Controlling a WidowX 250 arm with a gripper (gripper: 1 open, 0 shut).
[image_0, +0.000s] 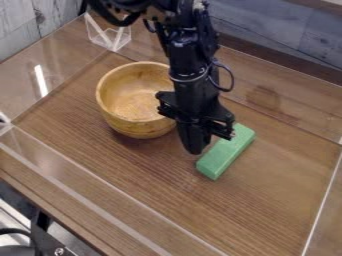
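Observation:
The black arm reaches down from the top of the camera view, its gripper (195, 141) low over the wooden table, just left of a green rectangular block (225, 158). The fingertips look shut, with nothing visible between them, though they are dark and small. A tan round bowl (118, 100) sits to the left, partly hidden behind the arm.
The wooden table (120, 190) is clear at the front and at the right. A clear plastic object (110, 30) stands at the back left by the wall. A dark cable lies at the bottom left corner.

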